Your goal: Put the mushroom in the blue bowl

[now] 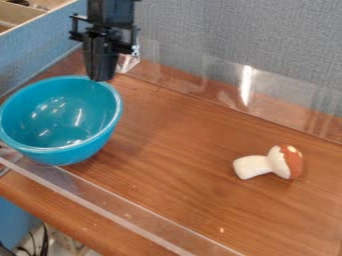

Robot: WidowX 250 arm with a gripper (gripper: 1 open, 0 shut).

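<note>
The mushroom [271, 163], with a red-brown spotted cap and a white stem, lies on its side on the right half of the wooden table. At the left stands the blue bowl [60, 120], upright, with nothing visible inside it. My gripper [100, 72] hangs at the upper left, its dark fingers pointing down behind the bowl's far right rim. It is well away from the mushroom. The fingers are dark and small here, so their opening cannot be made out.
A clear low barrier [214, 88] runs along the table's back edge, before a grey wall [247, 40]. Another clear strip [127, 210] borders the front left edge. Between bowl and mushroom the wooden table [174, 145] is bare.
</note>
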